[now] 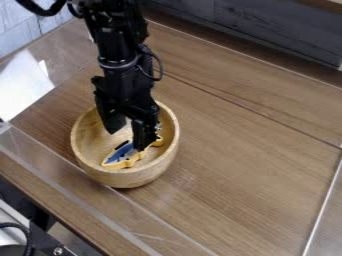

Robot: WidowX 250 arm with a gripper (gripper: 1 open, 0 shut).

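My black gripper (128,130) reaches down into a round wooden bowl (92,152) at the left of the camera view, its fingers spread open around the inside of the bowl. Low in the bowl lies a yellow object with a blue part (124,159), partly hidden by the gripper. Whether the fingers touch it I cannot tell.
The wooden table (247,150) is clear to the right and behind the bowl. A dark grey panel runs along the back. A pale sheet and a clear edge strip lie at the left, with a dark gap at the bottom left.
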